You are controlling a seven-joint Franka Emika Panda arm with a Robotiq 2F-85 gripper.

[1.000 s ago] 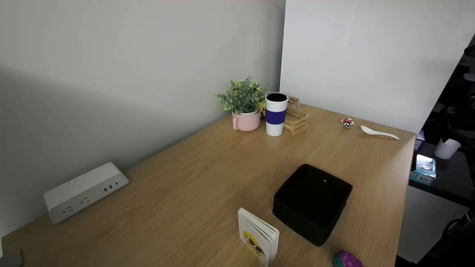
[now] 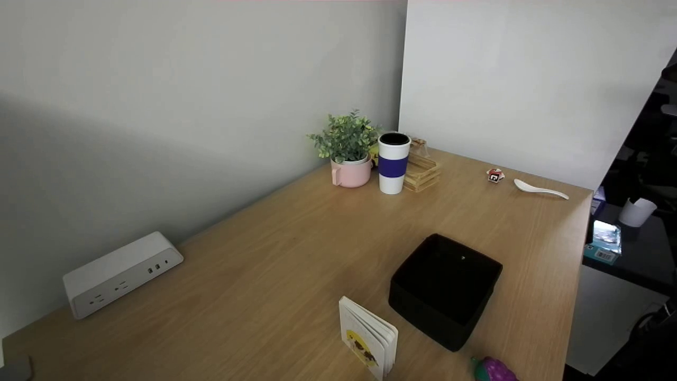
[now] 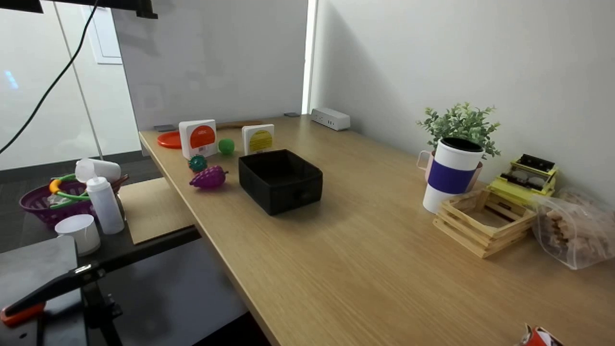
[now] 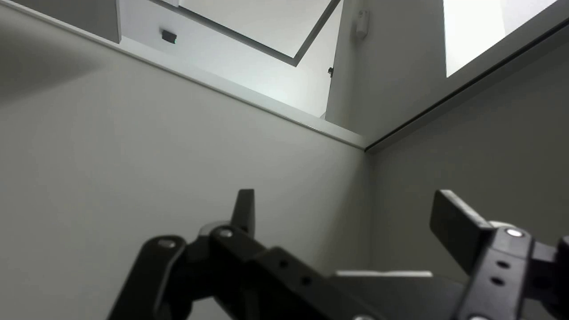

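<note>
In the wrist view my gripper stands open, its two fingers wide apart with only bare wall and a room corner behind them. Neither exterior view clearly shows the gripper. On the wooden table [image 2: 285, 254] sits an empty-looking black box [image 2: 444, 289]. Close to it a small white board book [image 2: 368, 339] stands upright. A purple toy fruit [image 3: 210, 178] lies beside the box, near a dark green toy [image 3: 197, 163] and a green ball [image 3: 226, 146]. Another white book [image 3: 199, 138] with a red circle stands behind them.
Toward the wall are a white cup with a purple band [image 2: 393, 163], a potted plant [image 2: 350, 146], a wooden crate [image 3: 487, 222] and a bag [image 3: 576, 228]. A white spoon [image 2: 539, 189] lies near the far edge. The power strip [image 2: 124, 273] sits by the wall. Mid-table is clear.
</note>
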